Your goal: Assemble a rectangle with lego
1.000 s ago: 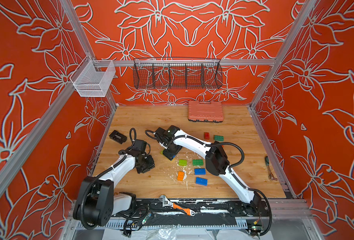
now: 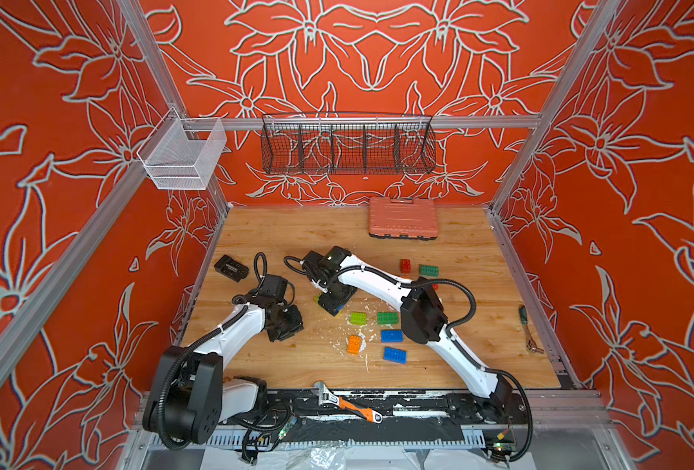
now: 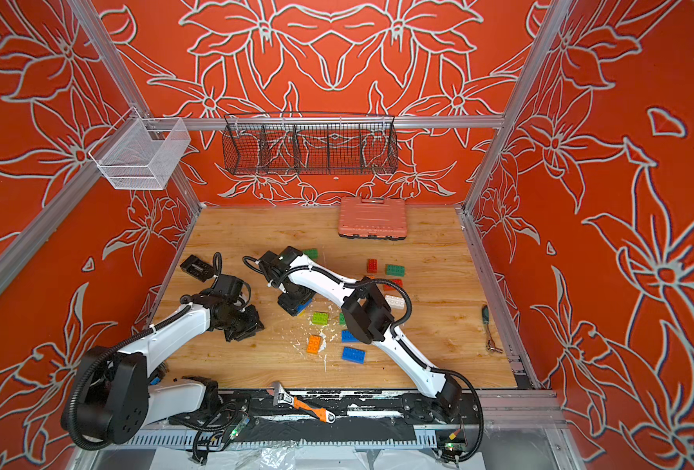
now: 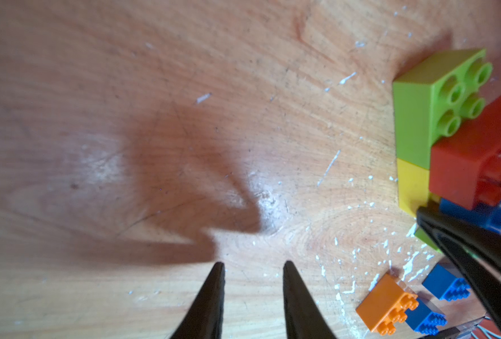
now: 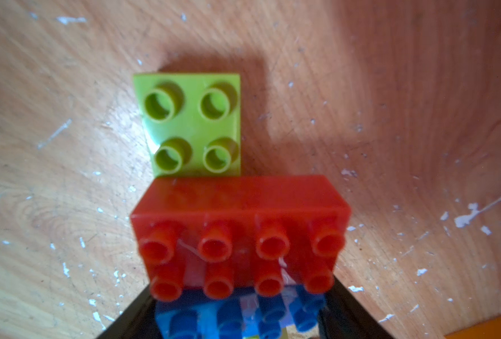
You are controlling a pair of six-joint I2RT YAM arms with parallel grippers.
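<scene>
A small assembly stands on the table: a lime-green brick [image 5: 194,127], a red brick [image 5: 242,195] bridging next to it, a blue brick [image 5: 199,325] against the red one, and a yellow brick [image 4: 412,183] lower down. Around the blue brick is my right gripper, open, a dark finger on either side; whether the fingers touch it cannot be seen. Apart from the assembly, to its left, my left gripper is open over bare wood with nothing between its fingers.
Loose bricks lie in front: orange [image 2: 354,344], lime [image 2: 358,318], green [image 2: 387,318] and blue [image 2: 391,335]. Farther back are a red brick [image 2: 405,265] and a green one [image 2: 428,270]. A red case [image 2: 403,217] stands at the rear.
My right gripper has shifted very slightly, and a bit of yellow and blue now shows beside it. The left arm and the loose bricks look almost unchanged.
</scene>
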